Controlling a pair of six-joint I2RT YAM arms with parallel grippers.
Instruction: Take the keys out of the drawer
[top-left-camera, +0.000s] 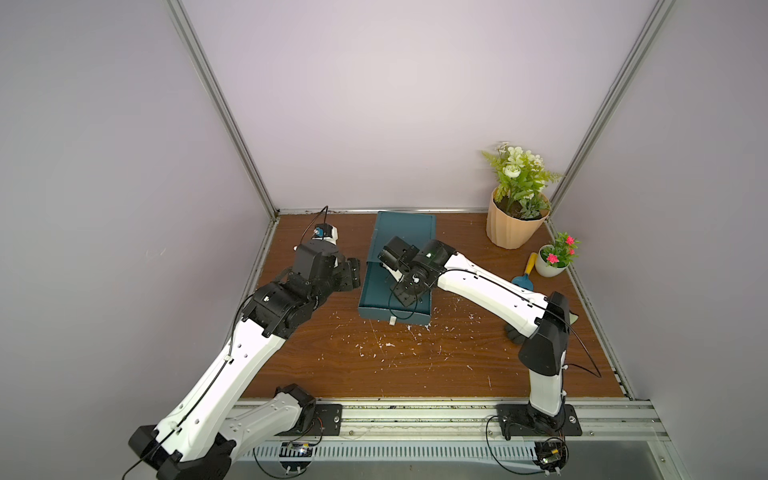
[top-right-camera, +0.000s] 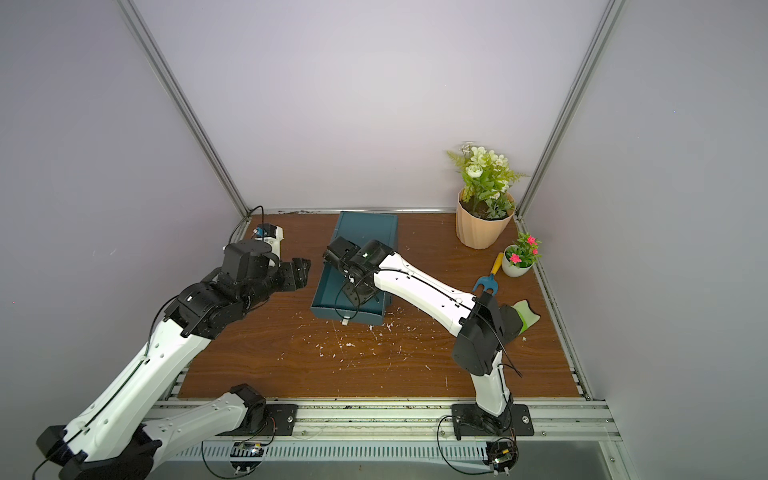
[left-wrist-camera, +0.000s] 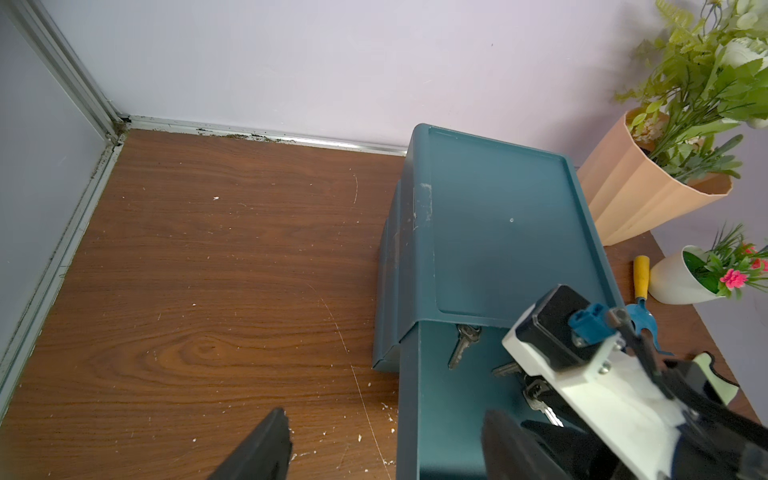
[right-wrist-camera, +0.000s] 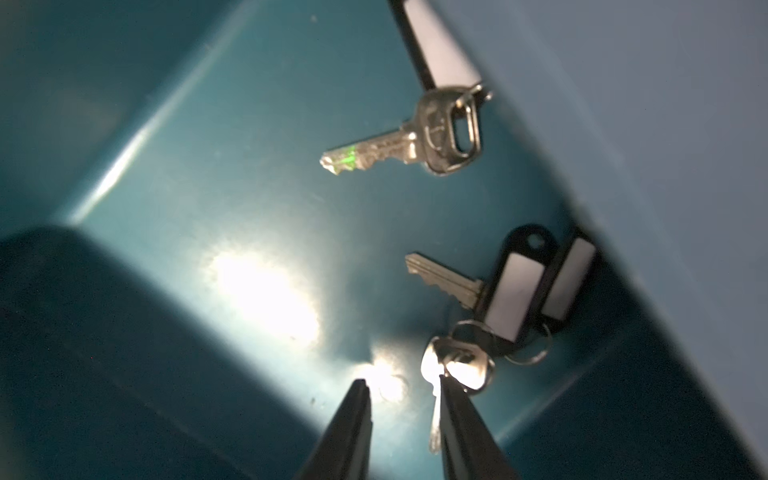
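The teal drawer (top-left-camera: 368, 302) is pulled out of its cabinet (left-wrist-camera: 504, 224). In the right wrist view, one key (right-wrist-camera: 392, 148) lies on its floor beside a partly hidden tag. A second key (right-wrist-camera: 444, 280) lies near two black-and-white tags (right-wrist-camera: 514, 296), with a third, shiny key (right-wrist-camera: 456, 364) in front. My right gripper is inside the drawer, its fingers a small gap apart. The shiny key's blade shows close along the right finger; whether it is gripped is unclear. My left gripper stands open left of the drawer, empty, its fingers widely apart.
At the back right stands a large flower pot (top-left-camera: 512, 228), with a small white pot (top-left-camera: 549, 265) and a yellow-handled blue tool (top-left-camera: 524, 280) nearby. The wooden table (top-left-camera: 320, 360) is clear left and in front, apart from scattered white bits.
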